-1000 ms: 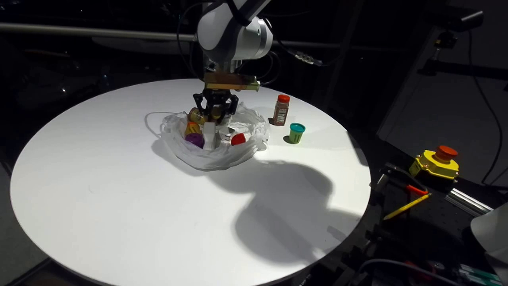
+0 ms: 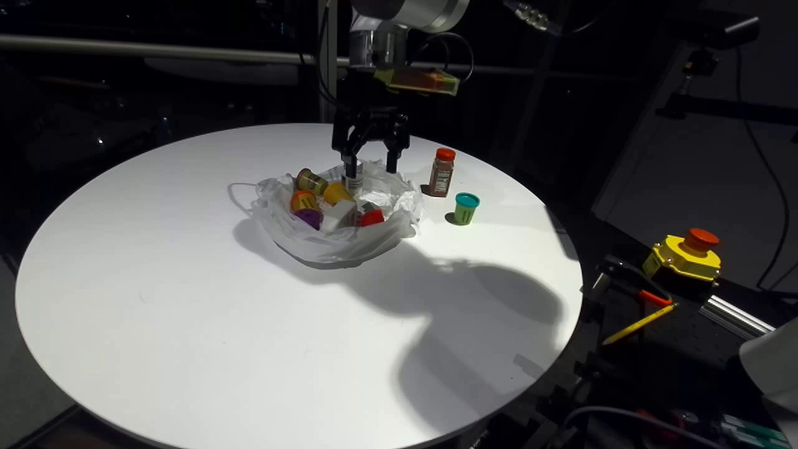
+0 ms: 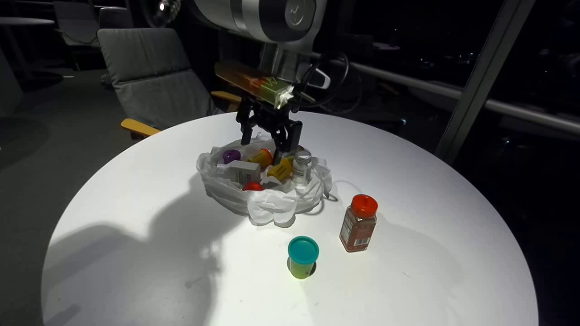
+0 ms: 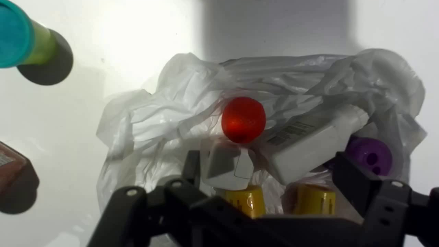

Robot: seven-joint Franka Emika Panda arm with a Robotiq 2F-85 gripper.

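Above the white plastic bag (image 2: 318, 247) my gripper (image 2: 371, 168) stands open, with nothing held. In the wrist view its two dark fingers (image 4: 191, 168) are spread wide, over the bag's contents. Inside the bag lie a white bottle (image 4: 317, 142), a red-capped item (image 4: 243, 119), a purple piece (image 4: 369, 156), yellow containers (image 4: 249, 201) and a small white box (image 4: 228, 168). A clear jar (image 3: 302, 167) leans at the bag's side. Outside the bag, a red-lidded spice jar (image 3: 357, 223) and a green tub with a teal lid (image 3: 302, 256) stand upright on the table.
The round white table (image 2: 187, 337) is bare at its front and left. An emergency stop button (image 2: 688, 254) sits off the table at the right. A chair (image 3: 155, 81) stands behind the table.
My gripper has risen out of the bag and moved right in exterior view 1. A yellow container that was between its fingers now lies in the bag, and the white bottle has tilted over.
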